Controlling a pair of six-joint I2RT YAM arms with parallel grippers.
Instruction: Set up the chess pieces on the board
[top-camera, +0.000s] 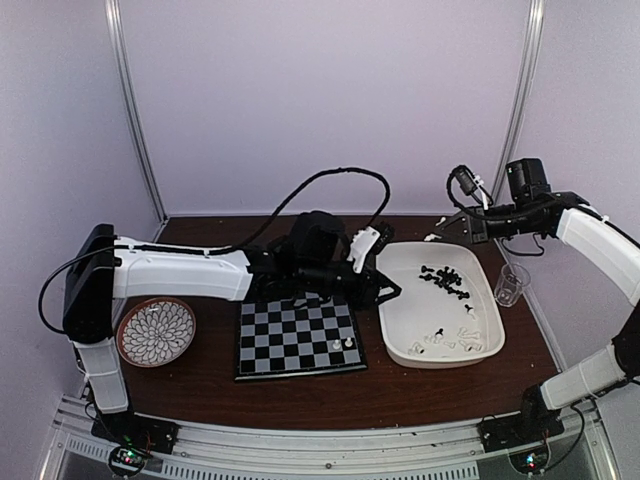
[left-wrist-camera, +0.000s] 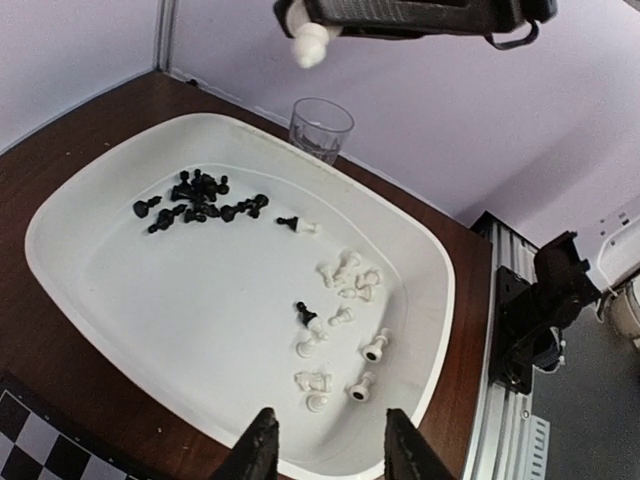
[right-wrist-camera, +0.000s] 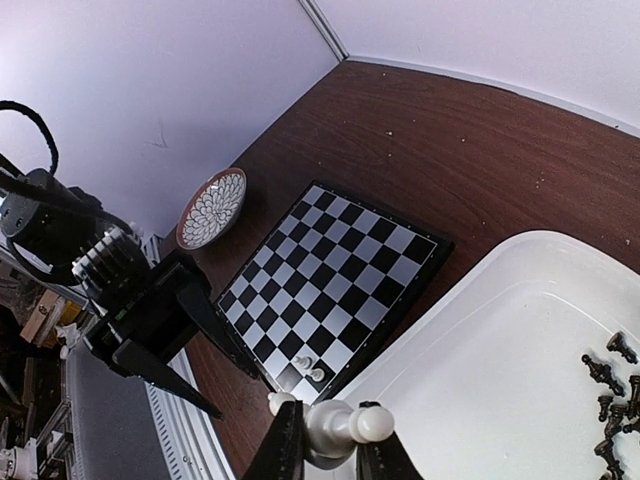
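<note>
The chessboard (top-camera: 290, 335) lies on the table with two white pieces (right-wrist-camera: 308, 368) standing near one corner. A white tray (top-camera: 395, 330) beside it holds scattered black pieces (left-wrist-camera: 205, 195) and white pieces (left-wrist-camera: 350, 275). Above the board-side part of the tray, my left gripper is open, its fingers apart and empty. My right gripper, raised over the tray's far side, is shut on a white chess piece (right-wrist-camera: 330, 428). That piece lies sideways across the fingers, both ends sticking out; its end (left-wrist-camera: 310, 45) also shows in the left wrist view.
A clear glass (top-camera: 511, 285) stands right of the tray. On the far left sits a patterned bowl (top-camera: 157, 332). My left arm covers the board's back part in the top view. Bare table lies in front of the board.
</note>
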